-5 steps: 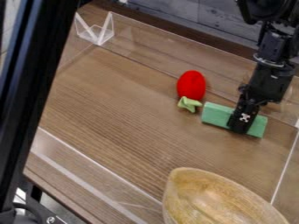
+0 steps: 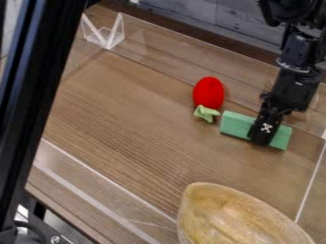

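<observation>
A green rectangular block [image 2: 237, 125] lies on the wooden table at the right. My black gripper [image 2: 265, 132] is down over its right half, shut on it, the fingertips partly hiding that part of the block. Just left of the block are a red oval object [image 2: 208, 93] and, below that, a small light-green piece [image 2: 205, 113].
A large tan bowl [image 2: 235, 214] sits at the front right. A clear rack-like object [image 2: 105, 33] stands at the back left. The table's left and middle [image 2: 114, 124] are bare. A dark vertical edge borders the view on the left.
</observation>
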